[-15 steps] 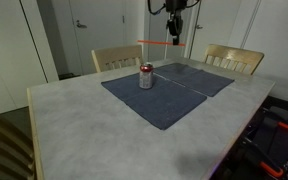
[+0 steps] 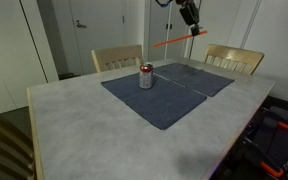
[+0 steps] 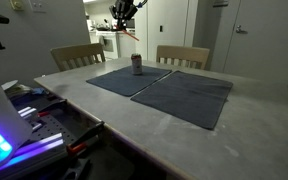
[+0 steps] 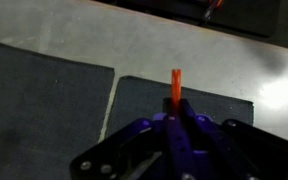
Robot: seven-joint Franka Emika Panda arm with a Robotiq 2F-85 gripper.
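Note:
My gripper (image 2: 194, 31) is up in the air past the far part of the table, shut on a thin orange stick (image 2: 172, 42). From exterior view 1 the stick lies slantwise, its right end higher. In the wrist view the stick (image 4: 176, 86) points away from the dark fingers, with its far end free. A can (image 2: 146, 77) with a red top stands upright on a dark mat (image 2: 164, 105), well below the stick and apart from it. Exterior view 2 shows the same can (image 3: 137, 65) near the middle of the table.
A second dark mat (image 2: 206, 84) lies to the right of the first, with a narrow pale gap between them. The light table (image 2: 74, 125) is bare at the left and front. Chairs (image 2: 118, 56) stand round its edges.
The gripper and the stick have moved to the right in exterior view 1. The stick was nearly level and now slants up toward its right end. The can has stayed put.

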